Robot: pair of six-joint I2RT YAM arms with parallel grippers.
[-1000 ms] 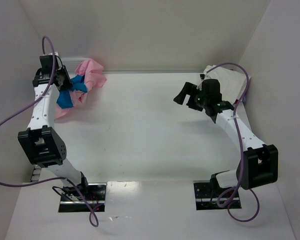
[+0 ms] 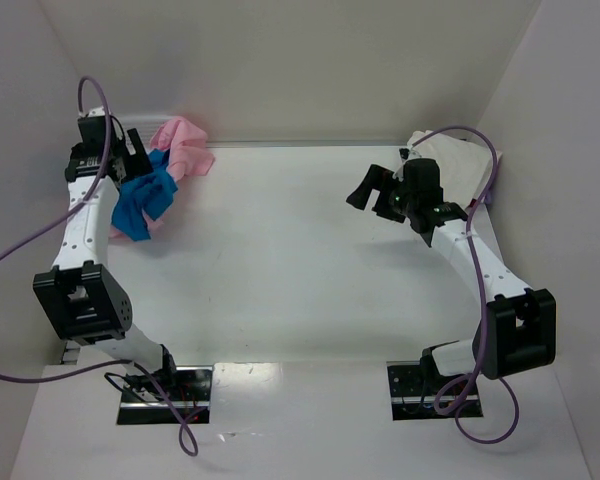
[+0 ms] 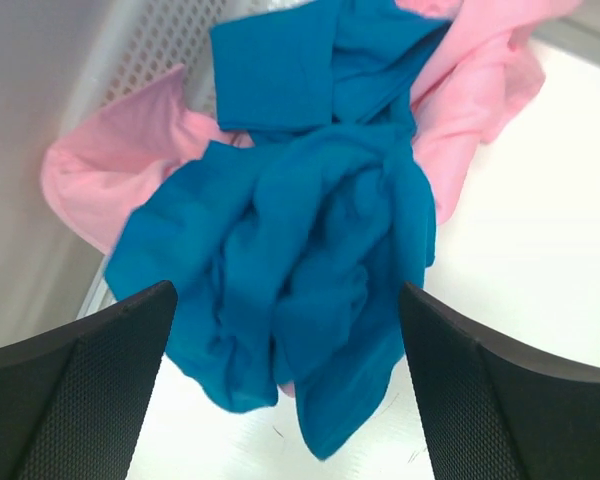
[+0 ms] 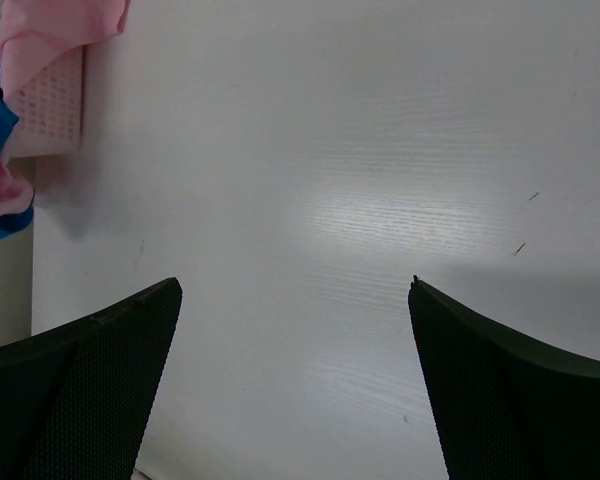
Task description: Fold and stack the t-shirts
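Crumpled blue cloth (image 2: 143, 205) lies heaped over pink cloth (image 2: 187, 148) at the far left corner of the table. In the left wrist view the blue cloth (image 3: 310, 230) fills the middle, with pink cloth (image 3: 120, 160) showing on both sides. My left gripper (image 2: 137, 153) hovers at the heap, its fingers (image 3: 75, 395) spread wide and empty. Over the right half of the table, my right gripper (image 2: 370, 190) stands open, well away from the heap. Nothing but bare table shows between its fingers. I cannot tell how many shirts the heap holds.
A white perforated basket (image 4: 55, 105) sits beneath the heaped cloth. At the far right corner lies white cloth (image 2: 450, 165), partly behind the right arm. The white table (image 2: 260, 250) is bare across its middle. Walls close in both sides.
The right arm stayed still.
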